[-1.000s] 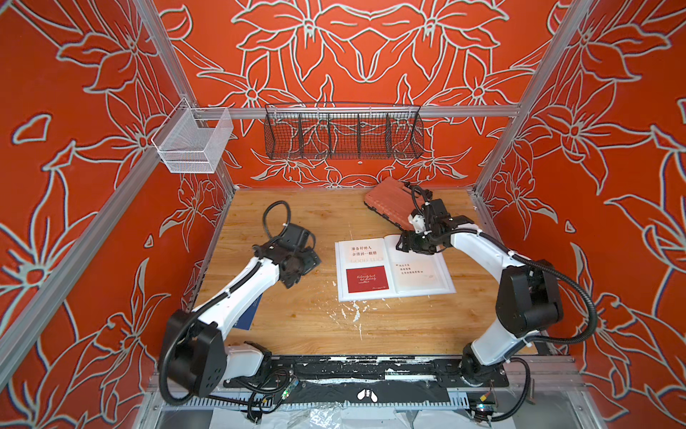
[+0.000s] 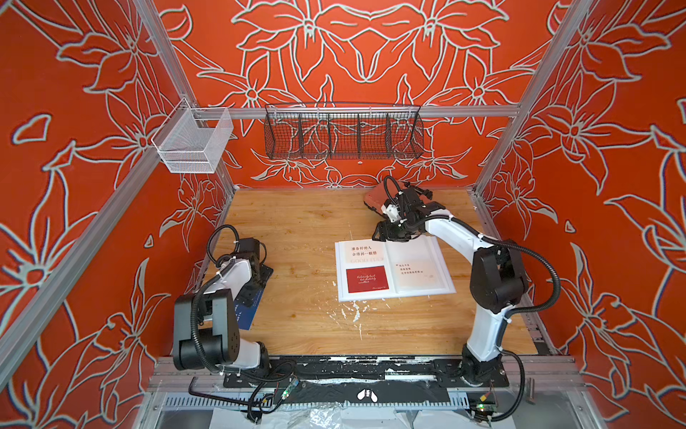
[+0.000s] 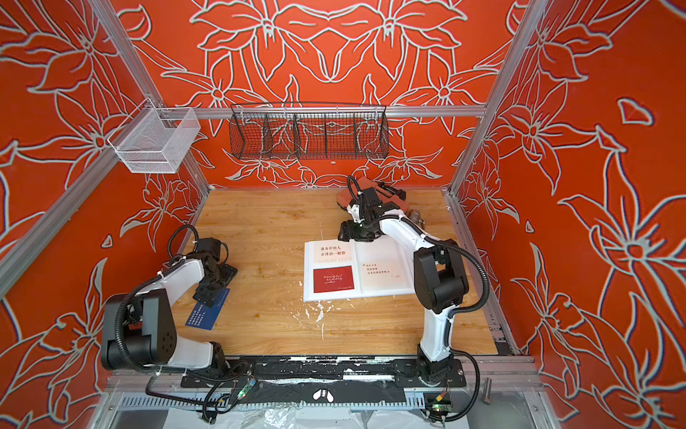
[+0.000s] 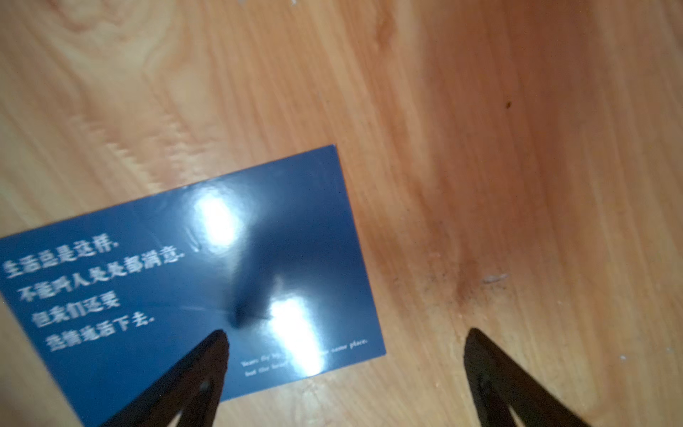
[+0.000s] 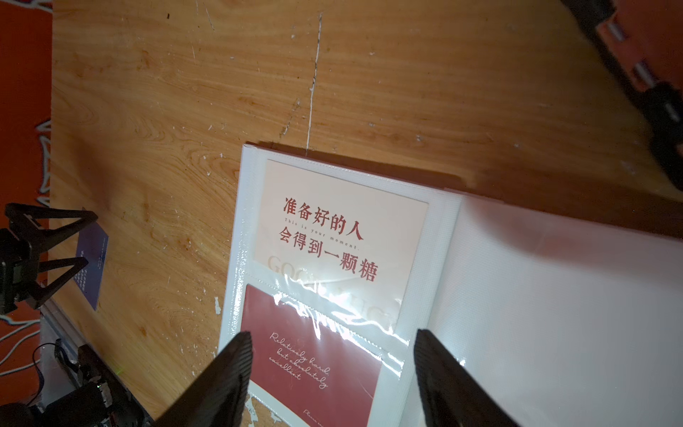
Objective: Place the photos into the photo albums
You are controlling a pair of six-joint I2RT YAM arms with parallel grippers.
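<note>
An open white photo album (image 2: 421, 261) lies right of centre, holding a cream card (image 5: 334, 235) and a red card (image 5: 306, 363) in its left page and a cream card low on its right page (image 3: 386, 275). A blue card (image 4: 170, 284) with white writing lies at the table's left. My left gripper hovers open over the blue card's end, nothing between its fingers. My right gripper stands open and empty above the album's back edge, over the left page's inner side.
An orange case (image 2: 378, 193) lies at the back right, behind my right arm. A white basket (image 2: 196, 153) and a black wire basket (image 2: 343, 136) hang above the table. The table's back left and middle are clear.
My left gripper has swung left from mid-table to over the blue card. My right gripper has moved left and slightly back over the album, toward the orange case.
</note>
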